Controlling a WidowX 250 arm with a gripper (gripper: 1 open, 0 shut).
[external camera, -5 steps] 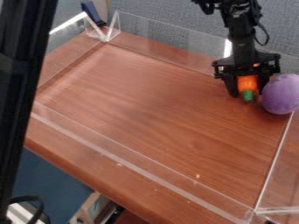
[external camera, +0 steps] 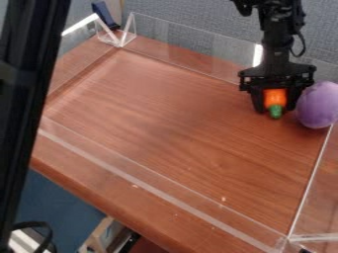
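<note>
The black robot arm reaches down at the back right, its gripper low over the wooden surface around a small orange object with a green tip. Whether the fingers grip it or merely surround it is unclear. A purple round object, like a toy eggplant, lies just to the right, close against the orange one.
Clear acrylic walls border the wooden board, whose middle and left are empty. A black post stands at the left edge of view, and a blue object sits outside the back-left corner.
The gripper has shifted slightly left, and the orange object with it. The purple object has barely moved.
</note>
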